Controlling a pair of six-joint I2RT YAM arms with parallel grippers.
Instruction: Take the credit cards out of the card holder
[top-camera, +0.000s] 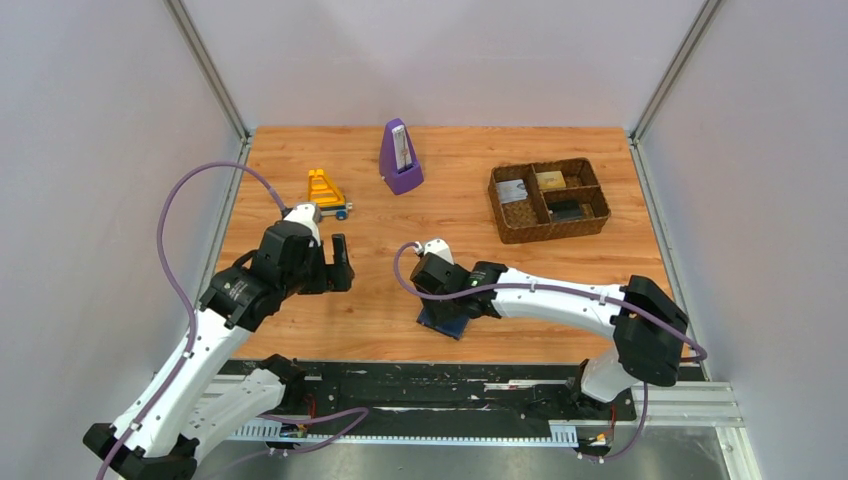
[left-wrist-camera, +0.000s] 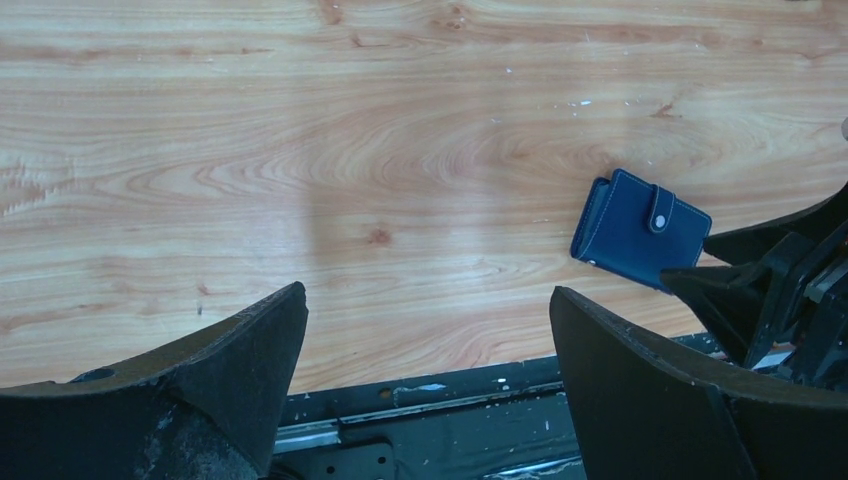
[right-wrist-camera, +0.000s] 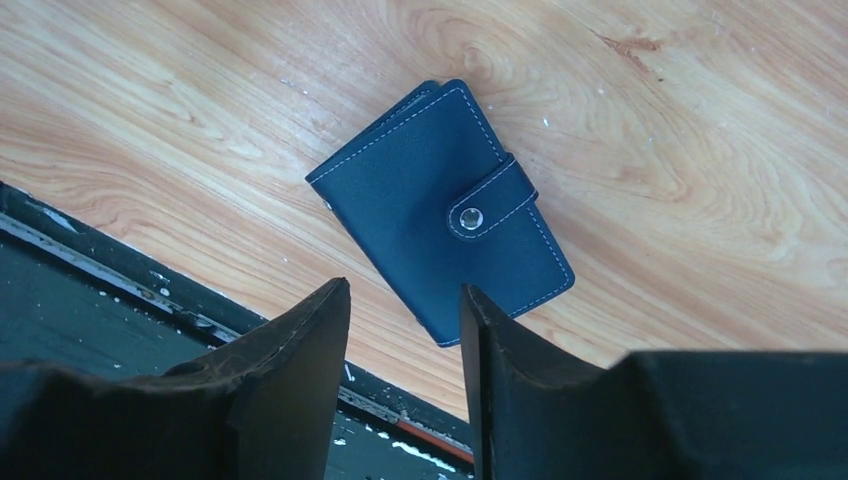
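Observation:
The dark blue card holder, snapped closed with a strap and button, lies near the table's front edge; it also shows in the left wrist view (left-wrist-camera: 625, 235) and partly under my right arm in the top view (top-camera: 445, 325). My right gripper is open above it, nothing between its fingers, fingertips over the holder's lower part. My left gripper hangs open over bare wood to the left of the holder, empty. No cards are visible outside the holder.
A wicker divided basket (top-camera: 530, 230) stands at back right, a purple metronome (top-camera: 400, 175) at back centre, a yellow toy (top-camera: 322, 195) at back left. The front edge (top-camera: 390, 361) borders a dark rail. The table's middle is clear.

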